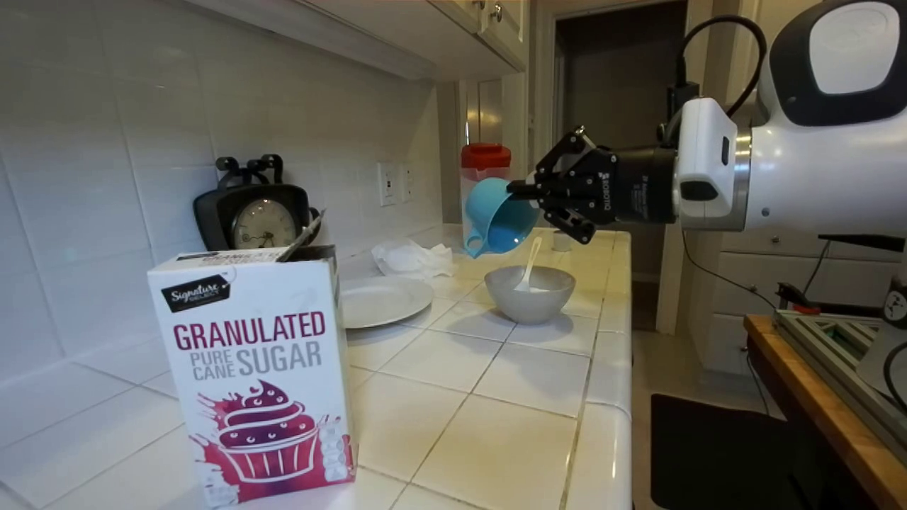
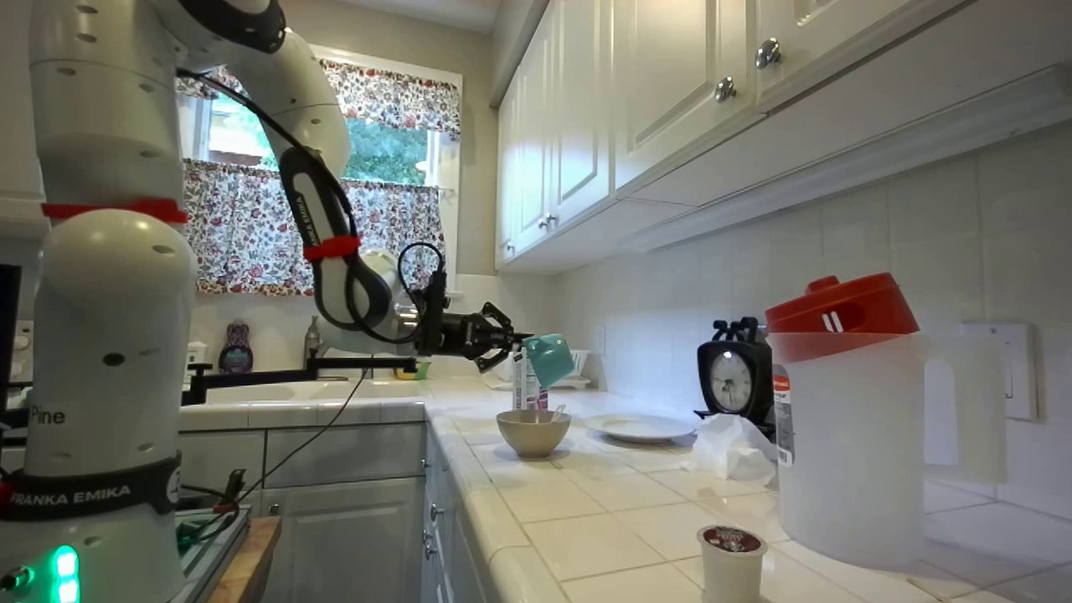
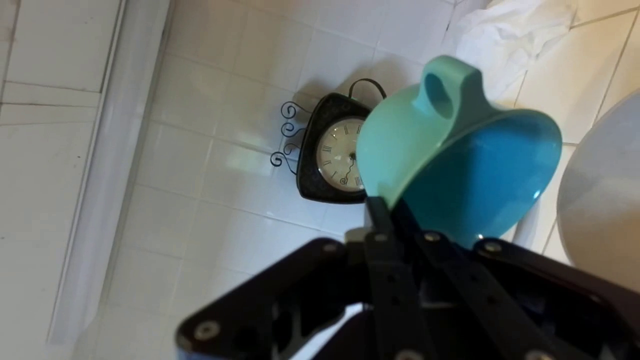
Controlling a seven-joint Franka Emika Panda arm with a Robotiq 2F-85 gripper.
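Note:
Tilted on its side, a blue cup with a handle (image 1: 489,208) hangs in the air above the counter, its mouth facing toward the arm and downward. My gripper (image 1: 523,190) is shut on the cup's rim, which the wrist view shows pinched between the fingertips. The visible inside of the cup (image 3: 480,174) looks empty. Below it and slightly toward the counter's front edge stands a grey bowl (image 1: 531,299), with a white spoon (image 1: 531,262) leaning in it. Part of the bowl's contents is hidden.
A sugar box (image 1: 255,374) stands in the foreground. Near the wall are a white plate (image 1: 387,304), crumpled paper (image 1: 414,258) and a black clock (image 1: 263,219). A red-lidded pitcher (image 2: 849,442) and a small cup (image 2: 731,568) stand farther along. Bare tiles lie in front of the bowl.

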